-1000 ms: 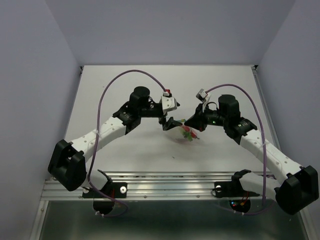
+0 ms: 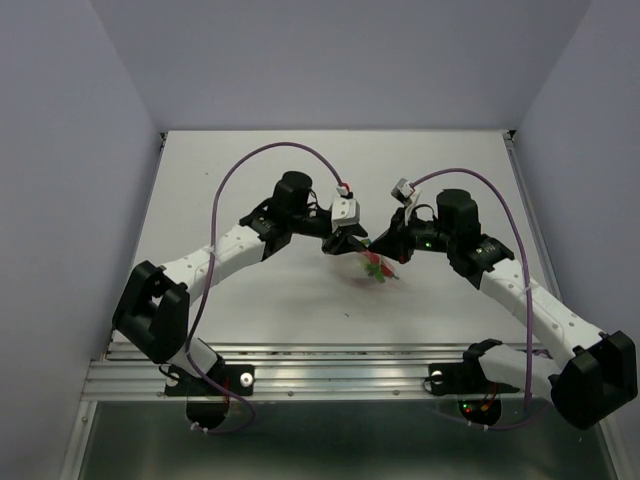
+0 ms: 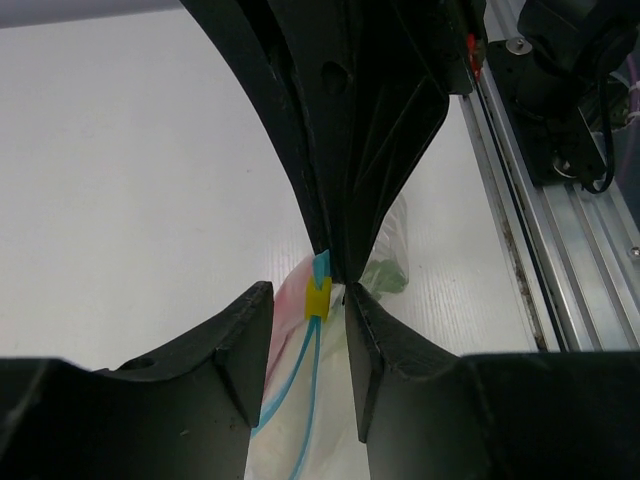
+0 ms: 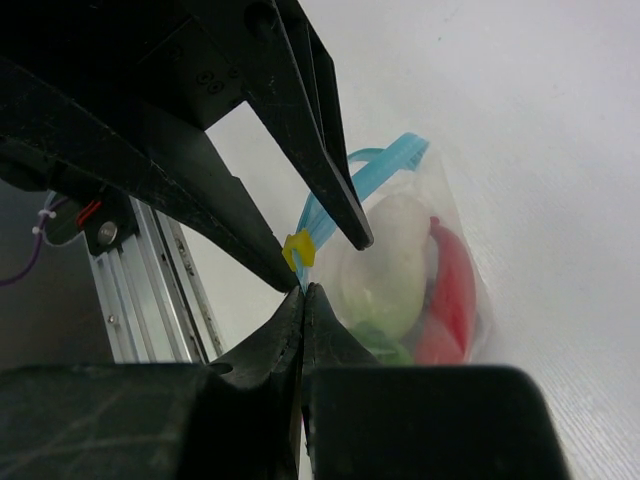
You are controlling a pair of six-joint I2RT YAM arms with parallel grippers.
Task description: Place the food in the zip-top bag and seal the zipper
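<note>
A clear bag (image 4: 455,200) with a blue zip strip (image 4: 385,165) lies on the table, food inside: a red piece (image 4: 452,275), a pale one (image 4: 390,265) and something green (image 4: 375,340). On the strip sits a yellow slider (image 3: 318,298), close to the strip's end. My right gripper is shut, with the blue strip's end running in between its fingertips just beside the slider. My left gripper stands part open, its fingers on either side of the slider and apart from it in the left wrist view.
Both grippers meet closely over the bag, which they partly hide in the top view. Bare white table (image 2: 250,310) surrounds them. A metal rail (image 2: 330,365) runs along the front edge.
The left arm has shifted slightly right, bringing its gripper closer to the right one and the bag's zip end. My right arm and the bag look unmoved.
</note>
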